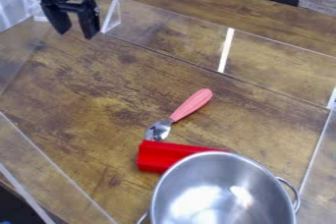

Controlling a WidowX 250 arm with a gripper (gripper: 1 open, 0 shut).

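Observation:
My black gripper (pixel 71 24) hangs at the upper left of the camera view, open, with nothing between its fingers, above the wooden surface. A spoon with a pink handle (pixel 192 104) lies flat near the middle, its metal end toward the lower left. A red block (pixel 164 156) lies below it. A steel pot (pixel 223 198) with side handles stands at the bottom right, against or over part of the red block.
The wooden surface (pixel 79 100) is otherwise clear across the left and middle. Clear strips or panels run along its edges, and a white stripe (pixel 226 51) crosses the back part at the upper right.

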